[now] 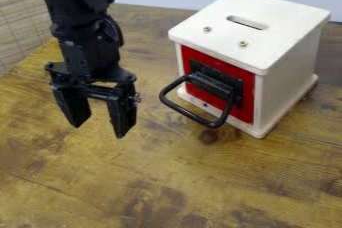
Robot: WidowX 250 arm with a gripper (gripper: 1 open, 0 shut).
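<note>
My black gripper [98,112] hangs open above the wooden table at the left, its two fingers pointing down with nothing between them. To its right stands a white box [277,31] with a slot and two silver fittings on top. Its red front panel [235,115] carries a black loop handle [187,109] that sticks out toward the lower left, apart from my gripper.
The wooden table [147,192] is bare in front and between gripper and box. A white wall rises behind, and a woven mat [20,27] stands at the upper left.
</note>
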